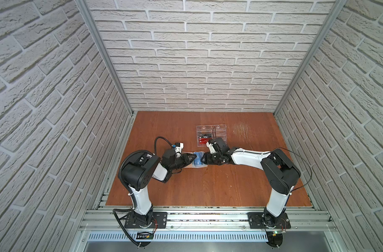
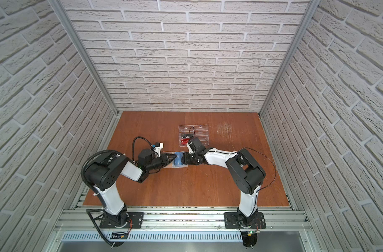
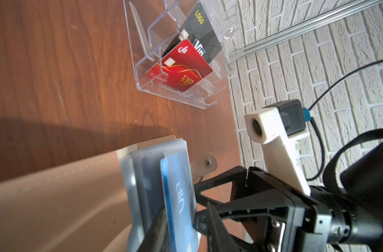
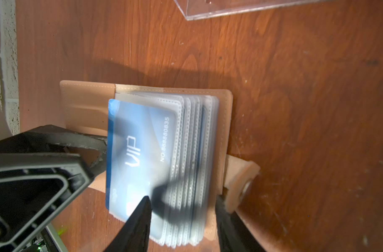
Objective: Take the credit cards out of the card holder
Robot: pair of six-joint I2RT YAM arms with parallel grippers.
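Note:
A beige card holder [image 4: 88,100] lies spread on the table, its clear sleeves [image 4: 195,126] stacked and fanned toward the right. In the top sleeve is a blue VIP card [image 4: 136,155], its darker blue left edge showing past the sleeve. My left gripper is open at that edge, its fingers [image 3: 218,226] apart near the card. On the other side, my right gripper has its fingers [image 4: 134,226] apart around the sleeve ends. Whether either gripper touches the holder, I cannot tell.
Behind the holder stands a clear tiered rack [image 3: 178,94] holding a red VIP card [image 3: 180,65] and a black card [image 3: 206,33]. A snap strap [image 4: 241,176] sticks out from the holder. The table's [image 1: 225,187] front area is clear.

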